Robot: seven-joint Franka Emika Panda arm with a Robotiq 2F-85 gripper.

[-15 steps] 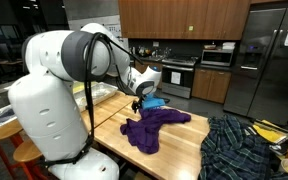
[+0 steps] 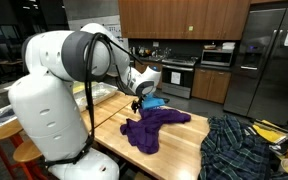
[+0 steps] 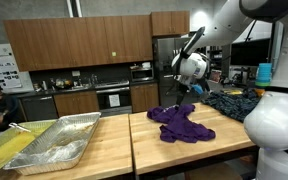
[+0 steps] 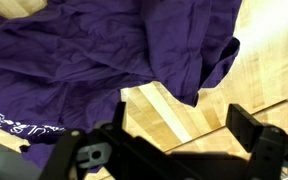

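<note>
A purple cloth (image 2: 144,131) lies crumpled on the wooden table in exterior view 1. In the wrist view the cloth (image 4: 84,50) fills the upper left, with folds and a strip of white lettering at its left side. My gripper is open, its two dark fingers wide apart at the bottom of the wrist view. Bare wood shows between them, and the cloth's lower edge lies just beyond. In exterior view 2 my gripper (image 3: 180,97) hangs above the cloth (image 3: 184,128), apart from it as far as I can tell.
A dark patterned cloth (image 2: 234,148) is heaped at the table's right side. Foil trays (image 3: 54,143) stand on the left in exterior view 2. Bare tabletop (image 2: 181,140) lies between the two cloths. Wooden-topped stools (image 2: 27,151) with red legs stand at the left.
</note>
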